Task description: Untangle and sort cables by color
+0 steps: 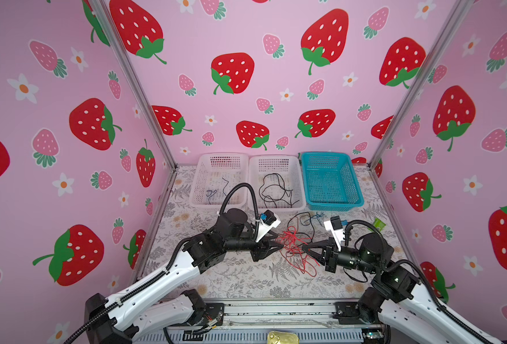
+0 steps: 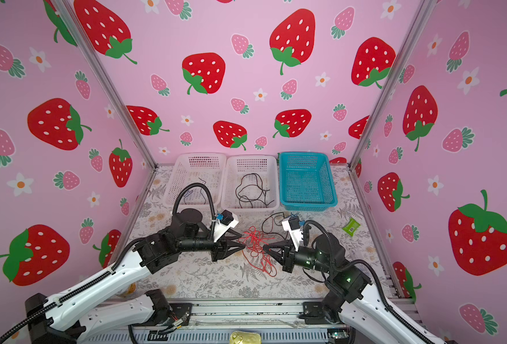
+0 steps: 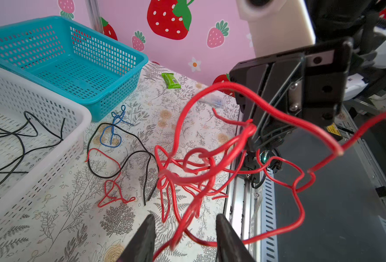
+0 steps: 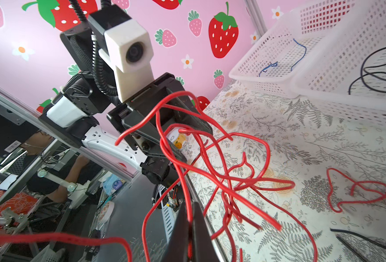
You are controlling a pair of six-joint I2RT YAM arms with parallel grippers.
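Note:
A tangle of red cable [image 3: 210, 170] hangs from my right gripper, which is shut on a strand of it. My left gripper faces it, part open, with red cable passing across the gap between its fingers. Below, a loose red cable [image 4: 359, 183], black cable [image 3: 127, 131] and blue cable [image 3: 114, 126] lie on the table. The middle white basket [image 1: 276, 207] holds black cables; the left white basket [image 1: 196, 183] holds blue cables; the turquoise basket [image 1: 331, 180] is empty.
A green packet [image 2: 351, 227] lies on the right of the table. The three baskets line the back. The table's left side is mostly clear.

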